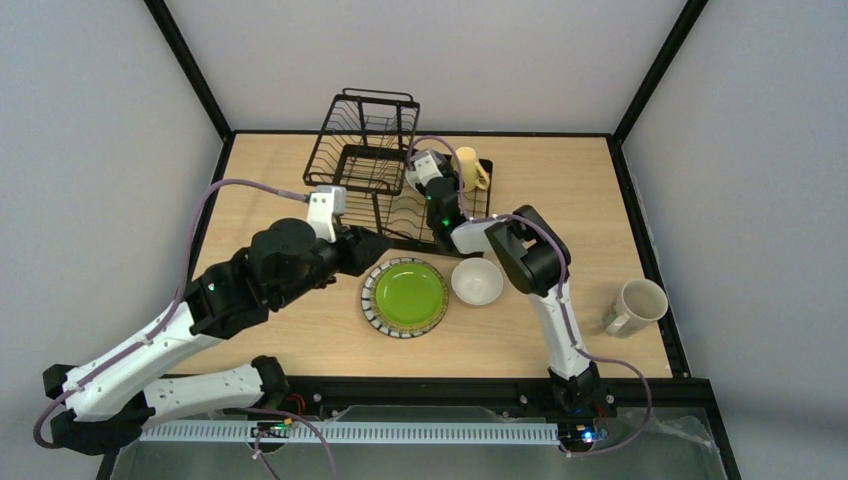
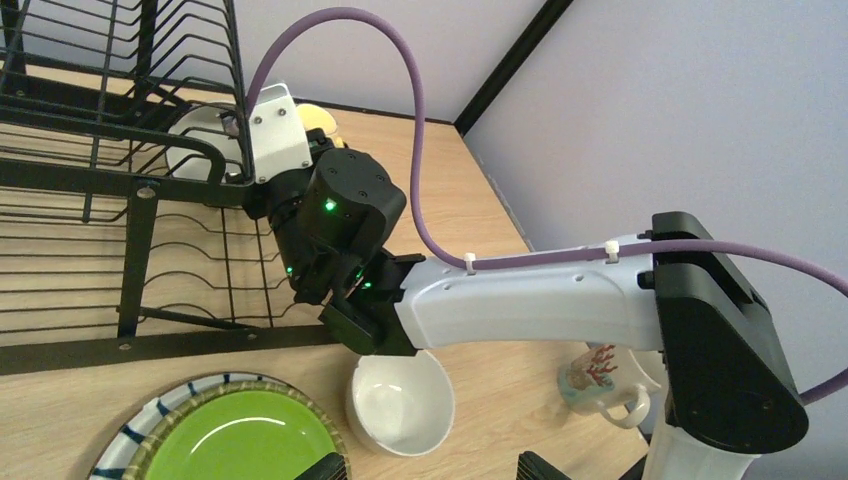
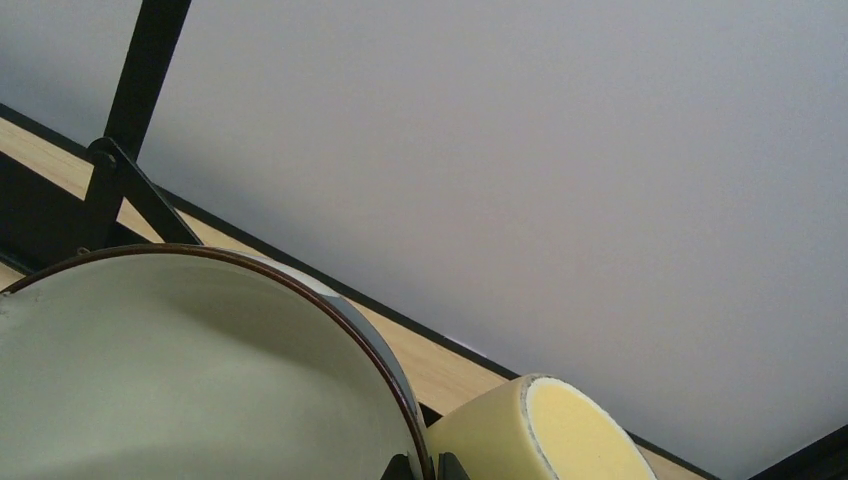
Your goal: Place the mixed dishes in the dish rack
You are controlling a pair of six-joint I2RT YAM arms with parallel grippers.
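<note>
A pale bowl with a brown rim [image 3: 200, 350] fills the lower left of the right wrist view. My right gripper is shut on its rim. In the left wrist view this bowl [image 2: 203, 143] shows at the right part of the black dish rack [image 2: 130, 345], partly behind the upper tier. A yellow mug [image 1: 467, 167] lies on the rack's right end, close by the right gripper. My left gripper stands open and empty above the table, left of the green plate [image 1: 411, 296], which rests on a larger patterned plate [image 1: 372, 311]. A small white bowl [image 1: 477, 281] sits beside the plates.
A white patterned mug [image 1: 635, 307] stands at the table's right edge. The rack's upper tier [image 1: 370, 150] rises at its back left. My right arm [image 1: 540, 265] spans the space between rack and mug. Bare table lies at back right.
</note>
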